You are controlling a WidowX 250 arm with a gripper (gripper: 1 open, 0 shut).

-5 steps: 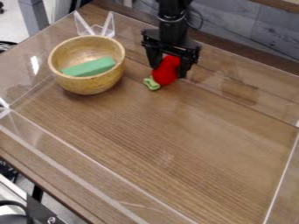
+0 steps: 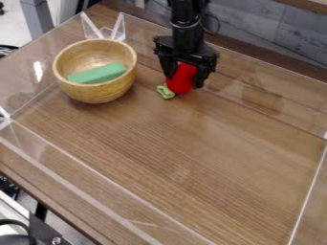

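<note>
My black gripper [image 2: 185, 53] is at the back centre of the table, low over a red object [image 2: 183, 80], its fingers around that object's upper part; it stands open, and whether they touch is unclear. A small light green item [image 2: 165, 92] lies just left of the red object. To the left sits a wooden bowl [image 2: 96, 88] with a green block [image 2: 96, 73] inside.
The wooden table [image 2: 192, 163] is clear across the front and right. A grey plank wall [image 2: 269, 33] runs along the back. White pointed shapes [image 2: 105, 28] stand behind the bowl.
The gripper and the red object appear to have shifted very slightly; otherwise the scene looks the same.
</note>
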